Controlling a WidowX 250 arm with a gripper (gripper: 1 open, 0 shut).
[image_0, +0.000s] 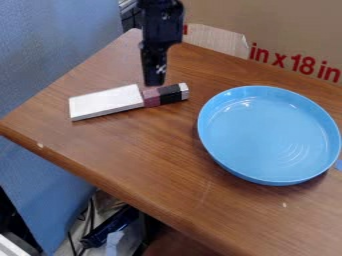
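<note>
My gripper (155, 70) hangs at the top centre, dark and above the wooden table (147, 170). Below it lies a long flat bar (107, 102), white along most of its length with a pink and black end on the right. The gripper is apart from the bar; its finger state is too dark to make out. A blue plate (267, 134) lies to the right of the bar.
A cardboard box (281, 35) with red print stands behind the table. A blue padded surface (34, 60) is at the left. Clutter lies below the table's front left edge. The table's front is clear.
</note>
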